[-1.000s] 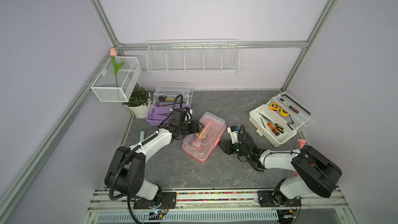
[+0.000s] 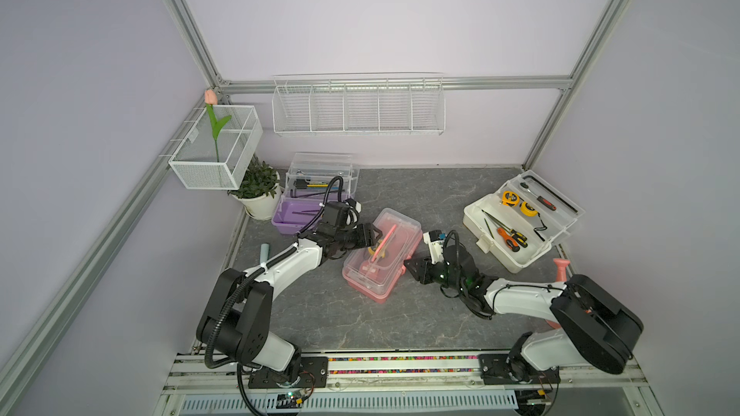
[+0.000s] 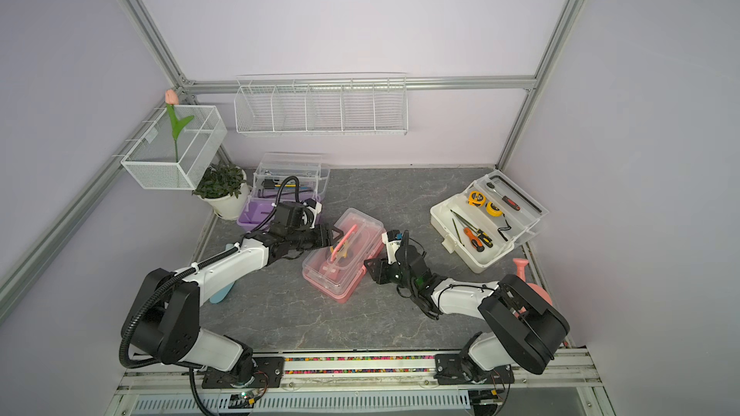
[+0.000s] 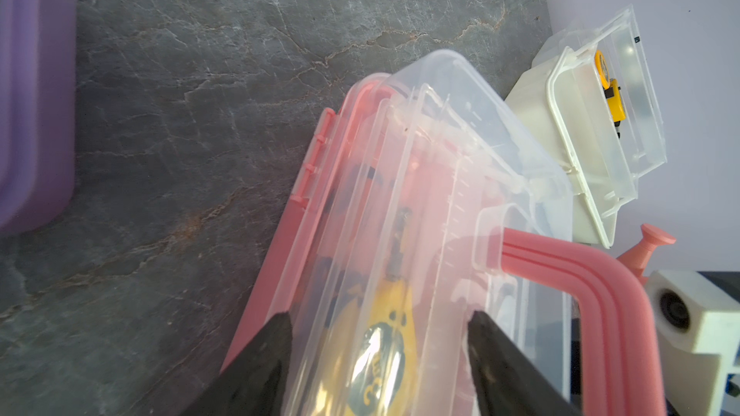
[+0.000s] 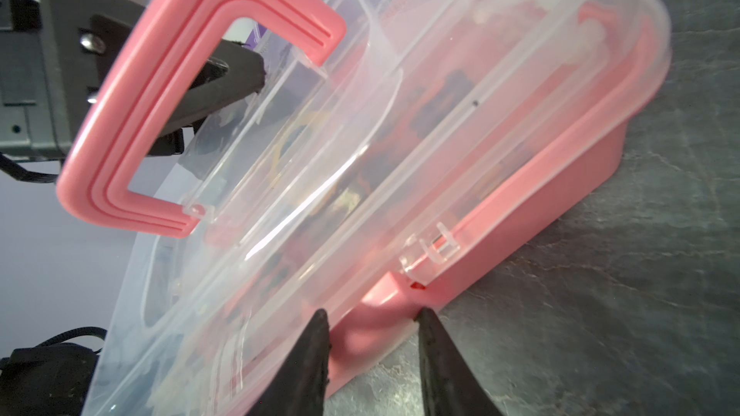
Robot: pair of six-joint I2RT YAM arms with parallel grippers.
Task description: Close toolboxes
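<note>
A pink toolbox (image 2: 381,262) with clear lid and pink handle (image 4: 586,269) lies mid-table, lid down, tools showing through. My left gripper (image 2: 370,235) is over its left side, fingertips (image 4: 266,354) on or just over the lid, apart. My right gripper (image 2: 410,265) is low at the box's right side, fingertips (image 5: 308,354) apart at the pink front near a clear latch (image 5: 431,250); contact is unclear. A purple toolbox (image 2: 289,215) behind left and a white toolbox (image 2: 485,215) at the right stand open with tools inside.
A potted plant (image 2: 258,200) is at back left under a wire basket with a tulip. A wire rack (image 2: 358,108) hangs on the back wall. A pink object (image 2: 561,265) stands at far right. The front and back middle of the table are clear.
The pink toolbox has shifted slightly right. My left arm has moved slightly right, the right gripper a little upward and slightly left.
</note>
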